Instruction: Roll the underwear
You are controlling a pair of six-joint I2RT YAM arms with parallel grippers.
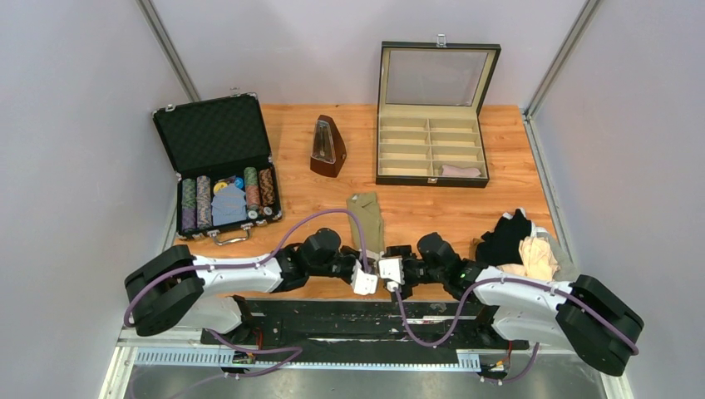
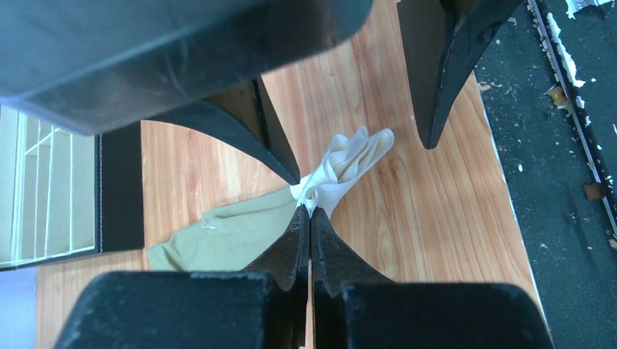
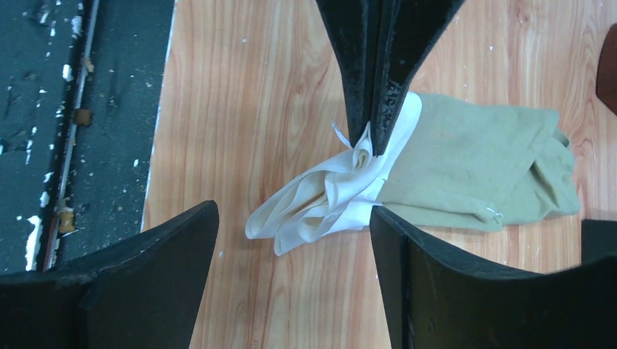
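Note:
The underwear [image 1: 364,218] lies lengthwise at the table's middle, olive green [image 3: 480,160], with a white band at its near end [image 3: 327,196] folded and bunched upward. My left gripper is shut on that white fabric, pinching a fold of it; in the right wrist view its dark fingertips meet at the fold. My right gripper stands open low beside the same band, on the other side, its two fingers either side of the bunched end. In the top view both grippers mostly cover the band.
An open case of chips [image 1: 216,216] is at the left, a metronome [image 1: 327,150] behind the underwear, an open compartment box [image 1: 402,152] at back right. A clothes pile [image 1: 505,245] lies at the right. The table's front edge is close to both grippers.

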